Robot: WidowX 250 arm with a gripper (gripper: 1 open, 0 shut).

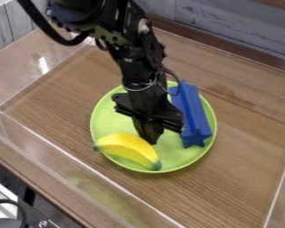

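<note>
A round green plate (pixel 110 123) sits on the wooden table. On its front left part lies a yellow banana (pixel 128 149), slanting down to the right. A blue object (pixel 195 119) stands along the plate's right side. My black gripper (pixel 149 126) is low over the middle of the plate, behind the banana and left of the blue object. It looks shut, and nothing shows held in it; its tips are hard to make out against the dark body.
The wooden table (pixel 234 183) has free room to the right and left of the plate. A pale wall runs along the back. Cables show at the bottom left corner.
</note>
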